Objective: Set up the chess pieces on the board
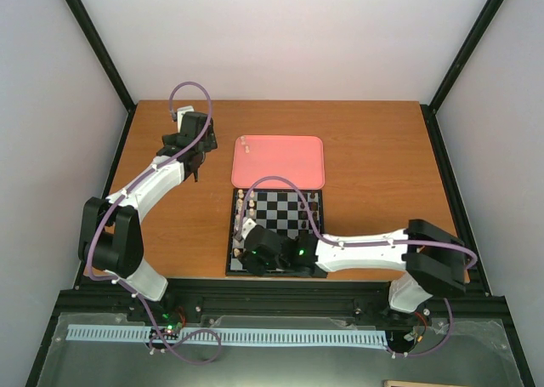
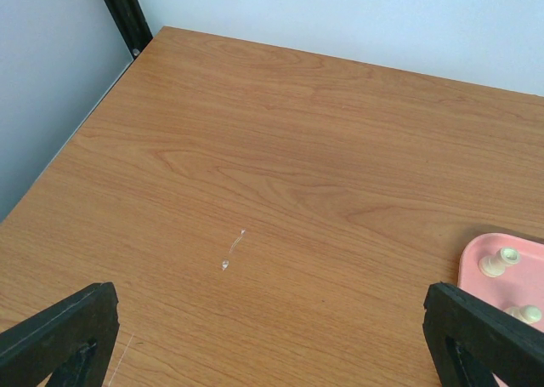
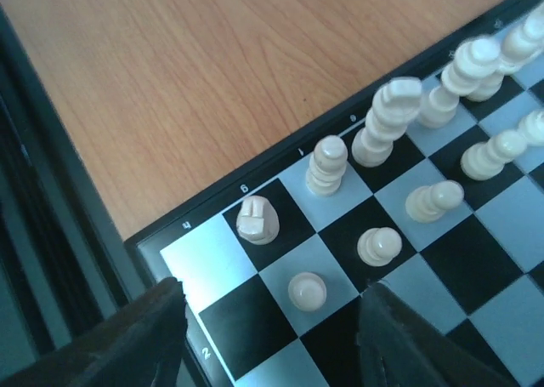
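Low over the near left part of the chessboard (image 1: 289, 207), my right gripper stands open. Its fingers (image 3: 146, 332) are well apart, and no piece shows held between them. In the right wrist view, a white pawn (image 3: 307, 292) stands just beyond the gap. A white knight (image 3: 257, 219), a bishop (image 3: 327, 164) and a taller piece (image 3: 387, 119) line the edge row; the light corner square is bare. Over the table at far left, my left gripper is open and empty. Two white pieces (image 2: 499, 262) lie on the pink tray (image 1: 280, 162).
Dark pieces (image 1: 314, 207) stand along the board's right side, partly hidden by the right arm. The tray touches or nearly touches the board's far edge. Bare wooden table (image 1: 382, 157) lies to the right, and the area under the left gripper is clear.
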